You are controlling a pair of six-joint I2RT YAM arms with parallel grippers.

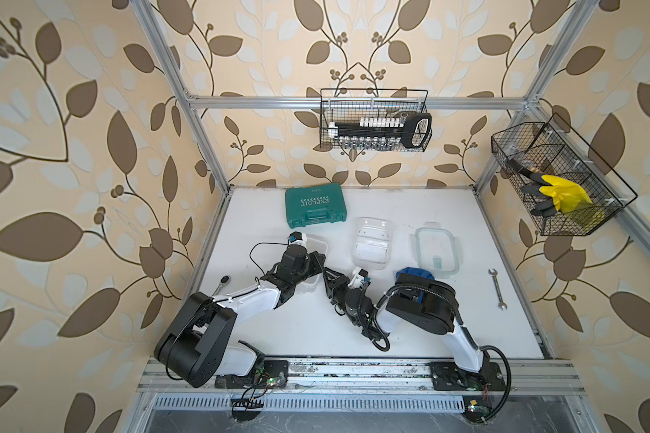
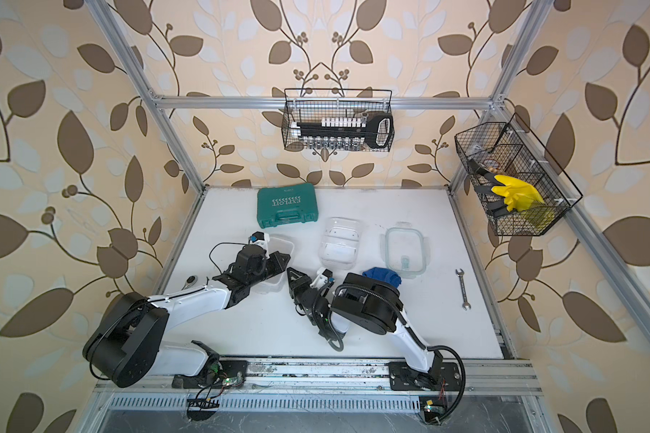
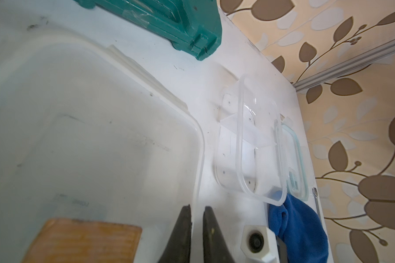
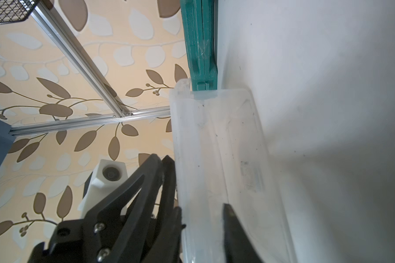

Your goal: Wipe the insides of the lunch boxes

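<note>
A clear lunch box (image 1: 317, 246) rests on the table at the left, partly hidden under my left arm. My left gripper is shut on its side wall at the rim. Inside that box, an orange-brown piece (image 3: 85, 239) lies at the lower edge of the left wrist view. Close to the same wall is my right gripper, its fingers apart; the box wall shows behind the gap. A divided clear lunch box (image 1: 372, 244) stands in the middle. The glass-like box (image 1: 436, 250) with a pale green rim is to the right. A blue cloth (image 2: 382, 275) lies bunched near the right arm.
A green case (image 1: 315, 204) stands behind the left box. A wrench (image 1: 497, 289) lies at the right, and a dark-headed tool (image 1: 224, 280) at the left. Wire baskets hang on the back wall and right side. Bare table shows around the wrench.
</note>
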